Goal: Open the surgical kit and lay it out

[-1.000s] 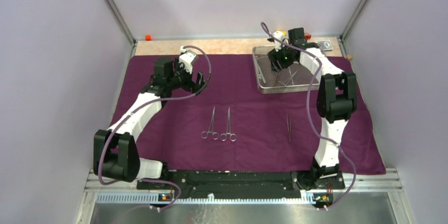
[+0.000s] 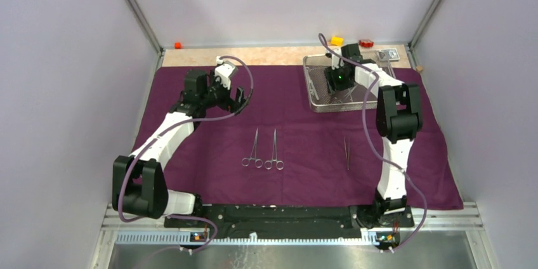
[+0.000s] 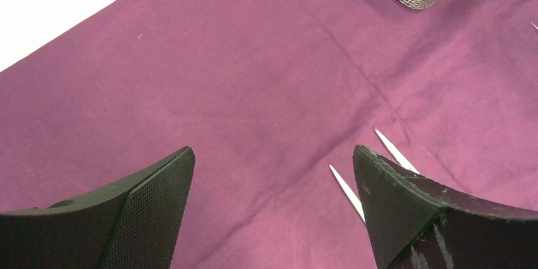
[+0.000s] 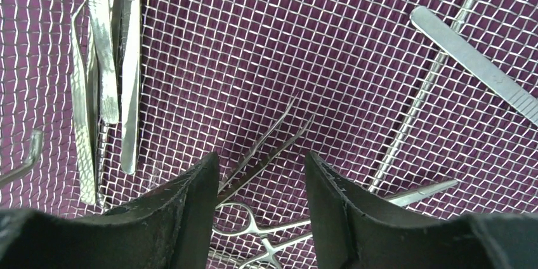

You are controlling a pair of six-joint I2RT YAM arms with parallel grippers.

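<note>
The mesh tray (image 2: 310, 106) sits at back right, holding forceps, scissors (image 4: 250, 224) and other steel instruments. My right gripper is inside it, fingers apart either side of fine pointed tweezers (image 4: 266, 161); whether it touches them cannot be told. My left gripper (image 2: 238, 99) stands open over the cloth (image 3: 241, 78), nothing between its fingers. Two pairs of ring-handled instruments (image 2: 252, 161) lie side by side at the middle front, and slim tweezers (image 2: 347, 155) lie at the right.
Small red and yellow objects (image 2: 337, 40) and a silver item (image 2: 392, 54) stand on the back strip behind the tray. The cloth's left part and back centre are clear apart from the arm above.
My right gripper has come slightly toward the front within the tray, and its arm has shifted a little left. The left arm has stayed still.
</note>
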